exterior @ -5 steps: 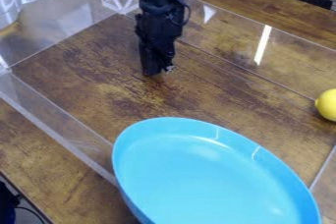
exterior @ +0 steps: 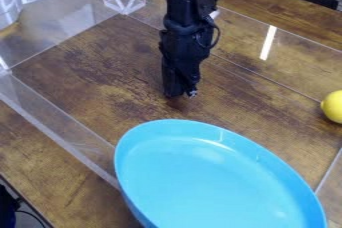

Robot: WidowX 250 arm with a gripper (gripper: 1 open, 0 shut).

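The black robot gripper [exterior: 179, 90] is low over the wooden table [exterior: 94, 82], near its middle, shut with nothing visible between its fingers. A large light-blue oval tray [exterior: 214, 182] fills the lower right foreground. A yellow round object [exterior: 333, 106], partly cut off, sits at the right edge, right of the gripper.
Clear plastic walls border the table at the left and upper left. The wood between the gripper, the tray and the yellow object is bare.
The gripper has moved toward the front and a little to the right, closer to the blue tray. The tray and yellow object are unmoved.
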